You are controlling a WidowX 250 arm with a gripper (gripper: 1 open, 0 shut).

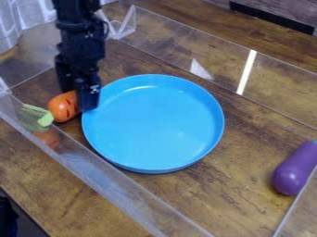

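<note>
My dark gripper [78,91] is down over an orange toy carrot [61,107] with green leaves, at the left of the view beside a blue plate [152,124]. The gripper is open, its fingers around or just above the carrot's upper part, partly hiding it; whether they touch it is unclear.
A purple toy eggplant [294,168] lies at the far right on the wooden table [235,185]. Clear plastic walls border the area at the left, back and front. The middle right of the table is free.
</note>
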